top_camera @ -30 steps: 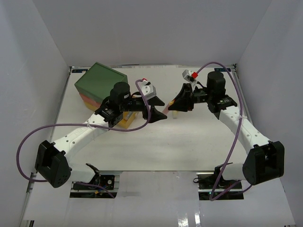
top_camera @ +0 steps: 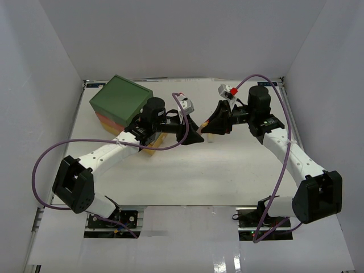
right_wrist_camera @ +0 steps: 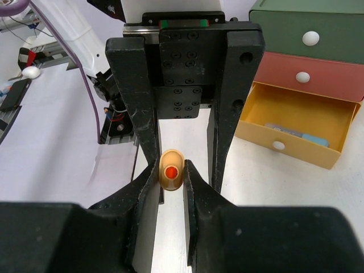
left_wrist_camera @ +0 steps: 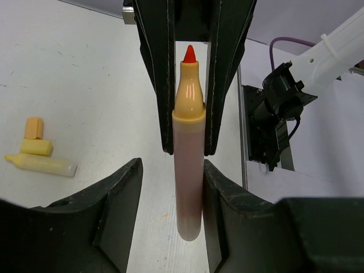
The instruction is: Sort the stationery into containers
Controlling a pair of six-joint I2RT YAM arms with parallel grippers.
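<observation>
A marker with a translucent pinkish body (left_wrist_camera: 188, 187), an orange-yellow end and a red tip is held upright in the left wrist view. My right gripper is shut on it near the orange end, which faces the right wrist camera. My left gripper stands open with its fingers on either side of the marker's lower body; a gap shows on the left, while the right finger is close to it or touching. On the table lie a yellow marker (left_wrist_camera: 45, 164), a yellow block (left_wrist_camera: 36, 147) and an orange block (left_wrist_camera: 33, 128).
A drawer cabinet (top_camera: 120, 98) stands at the back left, with green, red and yellow drawers. Its yellow drawer (right_wrist_camera: 301, 122) is pulled out, with a grey and blue item (right_wrist_camera: 298, 134) inside. The table's front half is clear. Both grippers meet closely above the middle.
My left gripper has moved a little to the right, towards my right gripper and the marker. The right arm and the marker have stayed almost still.
</observation>
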